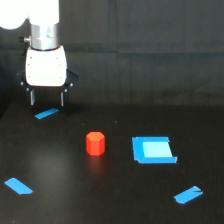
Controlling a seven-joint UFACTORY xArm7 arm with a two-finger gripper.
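Observation:
My gripper (47,97) hangs at the far left, above the back of the dark table. Its two fingers stand wide apart, with no object gripped between them. A red block (95,143), six-sided in outline, rests on the table near the middle, to the right of my gripper and nearer the camera. To the block's right lies a pale square (156,149) bordered by blue tape (150,138).
Blue tape strips mark the table: one (47,113) just below my gripper, one (18,186) at front left, one (188,195) at front right. Bare black table surrounds the block. A dark backdrop (140,50) stands behind.

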